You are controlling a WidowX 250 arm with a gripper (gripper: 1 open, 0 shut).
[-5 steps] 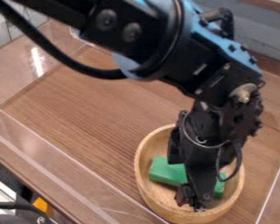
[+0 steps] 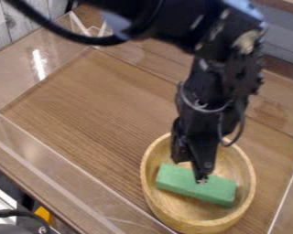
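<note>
A light wooden bowl [image 2: 164,205] sits at the lower right of the wooden surface, holding a green rectangular block [image 2: 198,188]. My black gripper [image 2: 196,159] hangs just above the middle of the block, its fingers shut with nothing seen between them. The fingertips are dark and partly overlap one another in this view, so their exact contact with anything is hard to tell.
The wooden surface [image 2: 81,110] is clear to the left and behind. Clear edge panels run along the left and front. Black cables and a small yellow piece lie outside at the lower left corner.
My gripper has risen and moved back from low over the front of the bowl, uncovering more of the green block, which stays in the bowl.
</note>
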